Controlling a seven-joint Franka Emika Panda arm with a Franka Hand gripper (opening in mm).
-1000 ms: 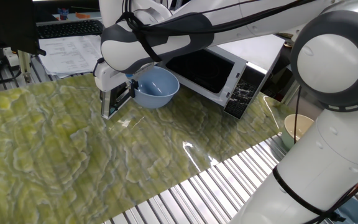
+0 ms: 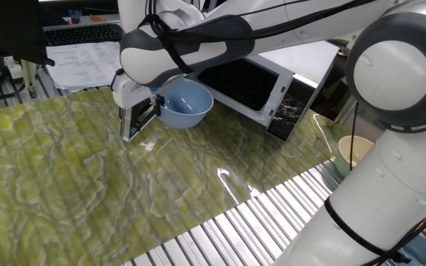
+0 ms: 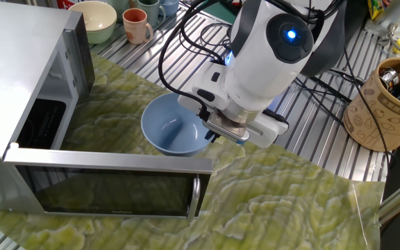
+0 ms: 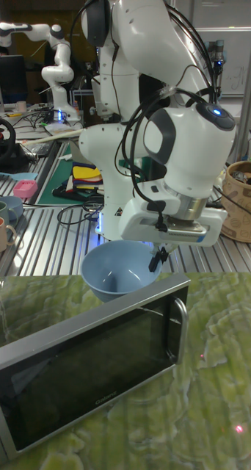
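A light blue bowl (image 2: 186, 104) sits on the green marbled mat in front of the microwave (image 3: 19, 62), whose door (image 3: 110, 189) stands wide open. In exterior view 2 the bowl (image 3: 165, 121) lies between the door and the arm, its cavity facing up. My gripper (image 4: 158, 257) points down at the bowl's right rim in exterior view 3. Its dark fingertips look close together against that rim; whether they pinch it is too small to tell. The door's top edge hides the lower part of the bowl (image 4: 111, 268) there.
A cream bowl (image 3: 94, 22) and a pink mug (image 3: 137, 26) stand behind, on the slatted metal table. A tan utensil pot (image 3: 372, 111) is on the far right. Open mat (image 2: 58, 185) spreads away from the microwave.
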